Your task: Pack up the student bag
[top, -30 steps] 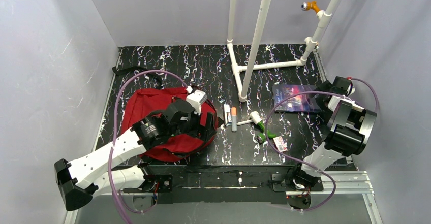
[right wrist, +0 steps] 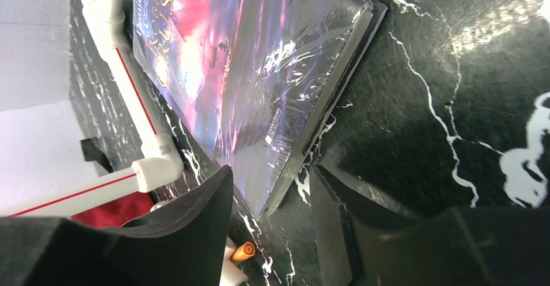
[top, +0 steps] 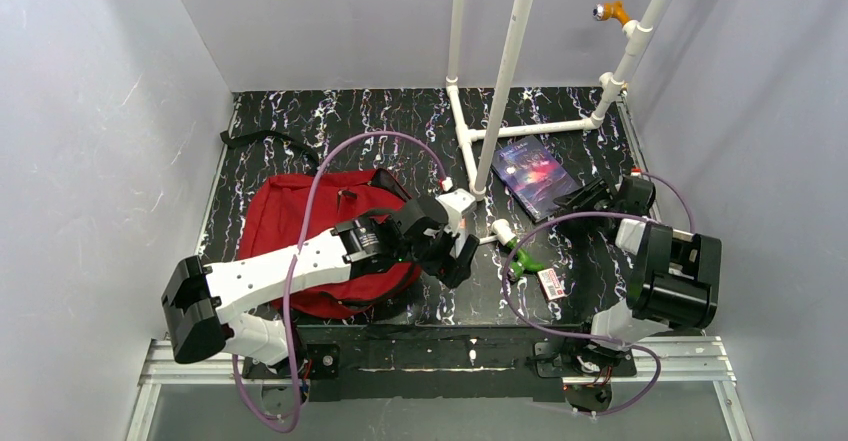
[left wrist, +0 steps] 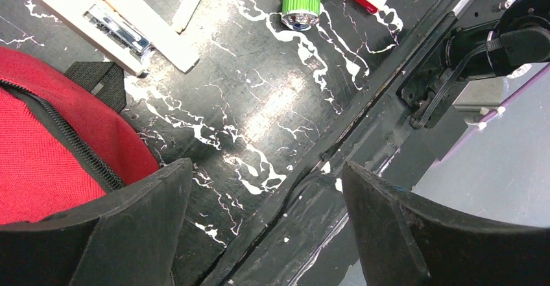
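Observation:
A shrink-wrapped purple book [top: 534, 174] lies slanted on the dark marbled table, beside the white pipe frame. At its near right end is my right gripper [top: 572, 199]. In the right wrist view the book [right wrist: 259, 72] lies ahead of the part-open fingers [right wrist: 214, 198], its near corner just before the gap, nothing gripped. My left gripper [top: 465, 261] hangs above the table just right of the red bag [top: 262, 223], open and empty. In the left wrist view a strip of the bag [left wrist: 58, 143] shows at the left.
A green flashlight [top: 528, 262] and a red-and-white box [top: 551, 284] lie in the middle. Slim pale cases [left wrist: 139, 20] sit near the bag. White pipes [top: 545, 129] stand behind the book. The table's front edge is clear.
The book has turned from level to slanted and shifted left toward the pipes, as my right gripper moved left. My left gripper has moved right, away from over the bag.

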